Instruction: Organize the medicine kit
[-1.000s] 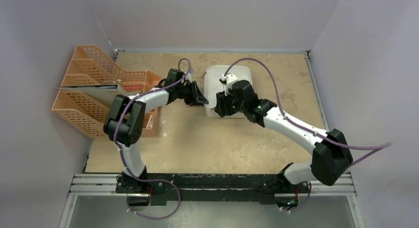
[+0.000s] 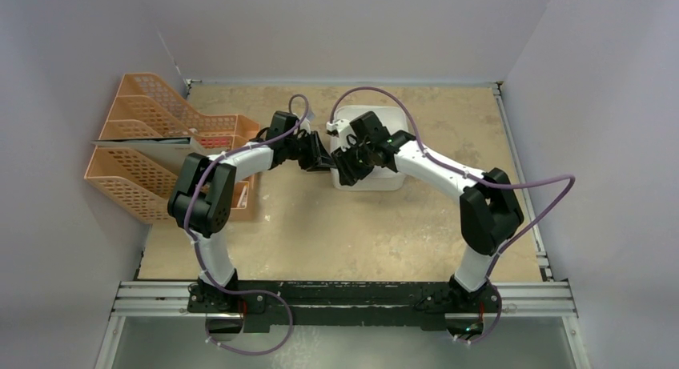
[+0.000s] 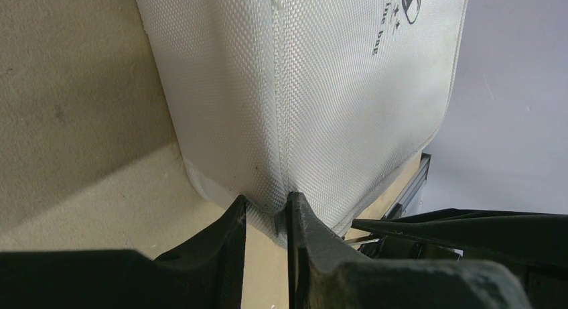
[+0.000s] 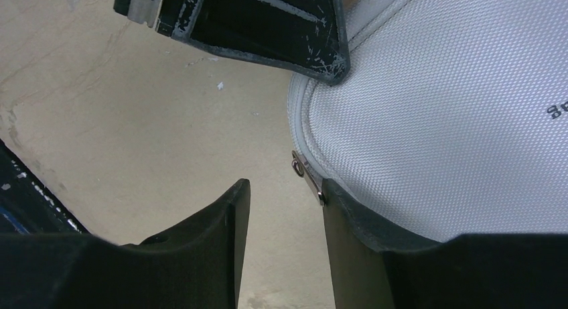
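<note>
The white medicine bag lies on the table in the top view, partly covered by my right arm. Its woven side and printed lettering fill much of the left wrist view, where my left gripper is shut on a corner of the bag. In the right wrist view, a metal zipper pull sticks out from the bag's piped edge. My right gripper is part open around that spot; one finger is at the pull's end, while the other stands apart from it.
An orange basket rack with compartments stands at the left, a flat white item leaning in it. In the right wrist view the left gripper's dark finger is close by. The front middle table is clear.
My right arm has moved left along the bag, bringing its gripper close to the left one. The left arm and the bag have stayed in place.
</note>
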